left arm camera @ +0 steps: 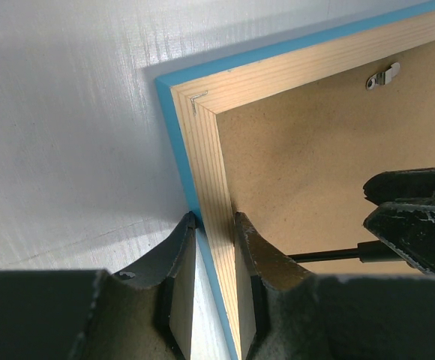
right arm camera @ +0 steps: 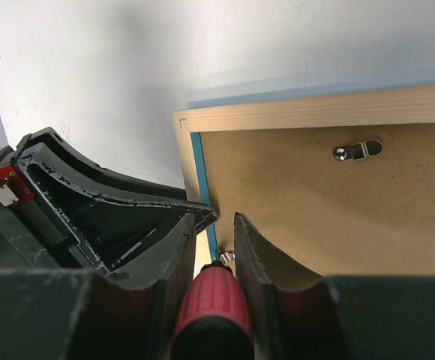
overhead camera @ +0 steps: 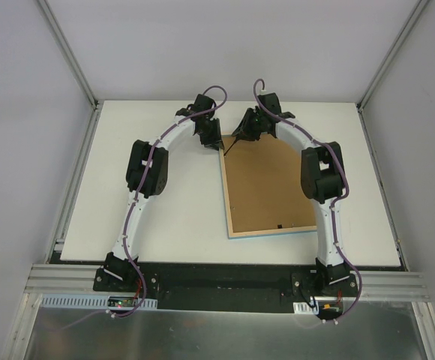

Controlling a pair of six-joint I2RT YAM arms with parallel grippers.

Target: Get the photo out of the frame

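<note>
The picture frame lies back side up, with pale wood edges, a blue outer rim and a brown backing board. My left gripper is shut on the wooden side bar of the frame. A screwdriver with a red and black handle is between the fingers of my right gripper. In the left wrist view its dark shaft reaches across the board to the bar. A metal clip shows beside the shaft; the tip's exact contact is hidden. Another clip sits along the adjoining edge.
Left of the frame, the white table is clear. Both grippers work close together near the far left corner of the frame. A dark clip lies by the frame's near edge.
</note>
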